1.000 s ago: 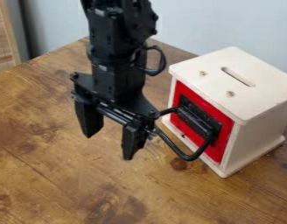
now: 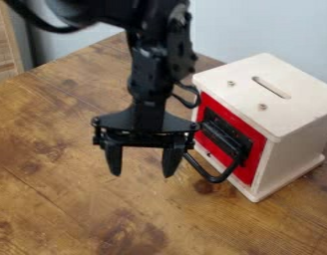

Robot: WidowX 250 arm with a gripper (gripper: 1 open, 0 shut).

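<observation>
My black gripper [image 2: 143,165] hangs open over the wooden table, left of a white wooden box [image 2: 267,85]; nothing shows between its fingers. The box has a slot in its top and a red front [image 2: 209,144] with a black panel and a black curved bar handle [image 2: 209,175] reaching out toward the gripper, beside its right side.
The wooden table [image 2: 60,199] is bare on the left and in front. A pale wall stands behind, with a light wooden panel at the far upper left.
The gripper now faces more squarely forward than a second ago. The box looks unchanged.
</observation>
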